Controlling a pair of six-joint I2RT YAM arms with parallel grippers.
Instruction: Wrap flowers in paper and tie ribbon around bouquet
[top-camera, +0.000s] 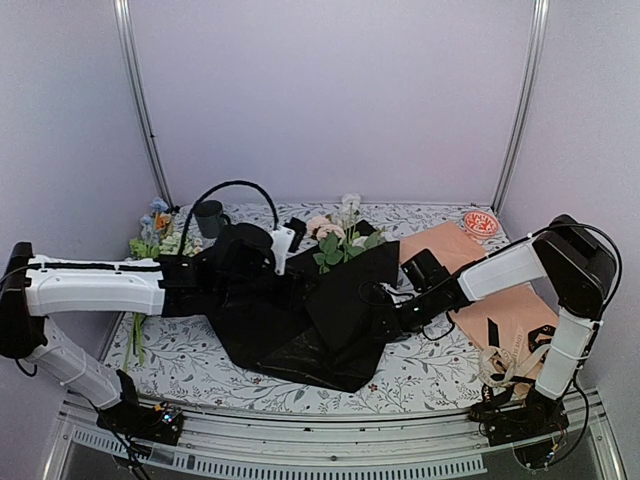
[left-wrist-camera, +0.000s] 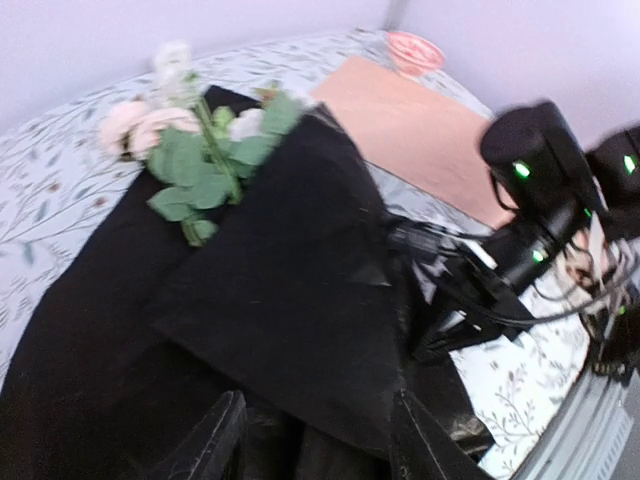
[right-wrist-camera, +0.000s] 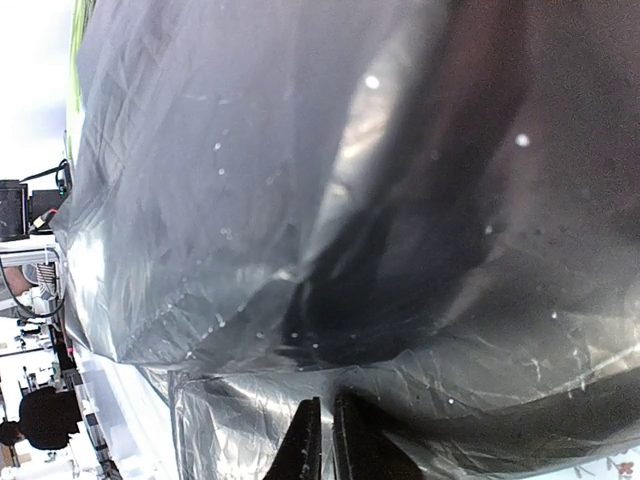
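The bouquet, with pink and white flowers (top-camera: 328, 228) and green leaves (left-wrist-camera: 190, 170), lies at the back of the black wrapping sheet (top-camera: 335, 290). A folded panel of that sheet covers its stems. Above the sheet's left part, my left gripper is open with nothing between its fingers. My right gripper is shut low at the sheet's right side, its tips against the glossy black film (right-wrist-camera: 250, 410). Whether a thin fold of film is pinched there cannot be made out.
Loose flowers (top-camera: 158, 225) lie at the left edge beside a dark mug (top-camera: 210, 218). On the right are a peach sheet (top-camera: 440, 240), a red-and-white round dish (top-camera: 481, 223) and a beige ribbon (top-camera: 495, 366). The front right of the patterned table has the beige ribbon lying on it.
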